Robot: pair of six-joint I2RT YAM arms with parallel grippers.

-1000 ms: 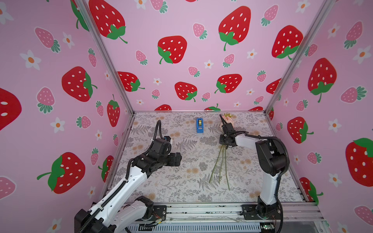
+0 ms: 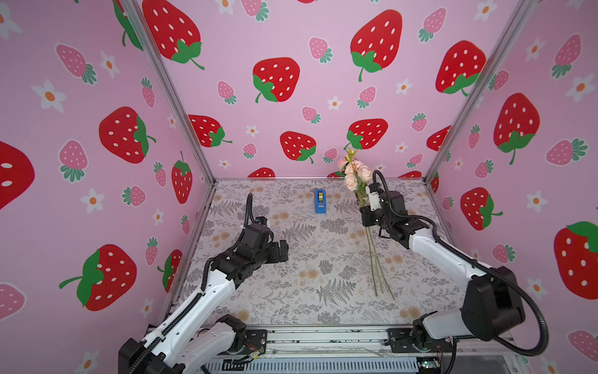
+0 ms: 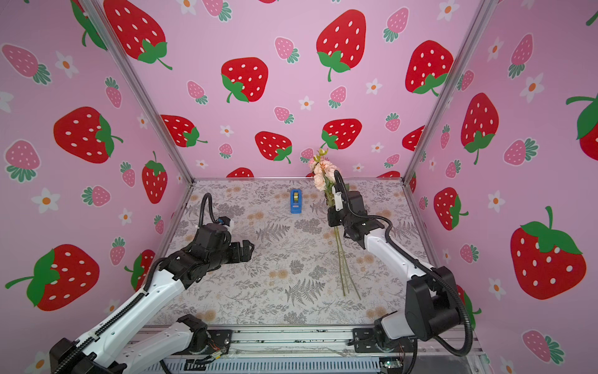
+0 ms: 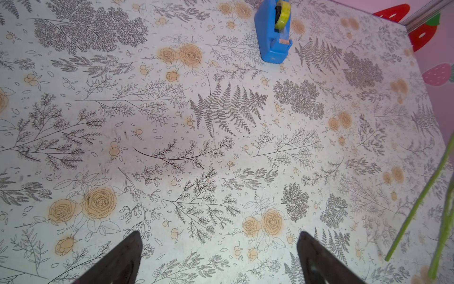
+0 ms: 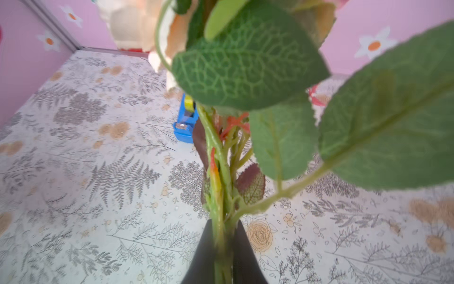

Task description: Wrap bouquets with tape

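Observation:
A bouquet of pale pink flowers [image 2: 355, 174] with long green stems [image 2: 374, 261] hangs upright-leaning over the right half of the table. My right gripper [image 2: 367, 215] is shut around the stems just below the leaves. In the right wrist view, its dark fingers [image 5: 201, 258] press the green stems [image 5: 221, 208] from both sides, and a big leaf covers part of the blooms. A blue tape dispenser [image 2: 320, 202] with a yellow roll stands at the back middle. My left gripper stands open over bare table, nothing between its fingers; the lower stems [image 4: 423, 198] show at its view's right edge.
The patterned table top [image 2: 311, 290] is clear in the middle and at the left. Pink strawberry walls [image 2: 336, 93] close off the back and both sides. A metal rail [image 2: 324, 328] runs along the front edge.
The right arm has lifted the bouquet higher and moved it right, its flowers now reaching up against the back wall. Earlier spread stems have drawn closer together. The left arm has barely moved.

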